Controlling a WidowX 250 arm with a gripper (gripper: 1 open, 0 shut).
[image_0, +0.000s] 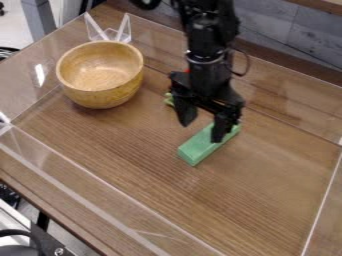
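The black gripper hangs in the middle of the camera view, open, with its fingers spread either side above a green bar that lies diagonally on the wooden table. Whether the fingers touch the bar cannot be told. A small green object is partly hidden behind the arm, to the back left of the bar.
A tan bowl sits at the back left, with a clear object behind it near the table edge. The front and right of the table are clear.
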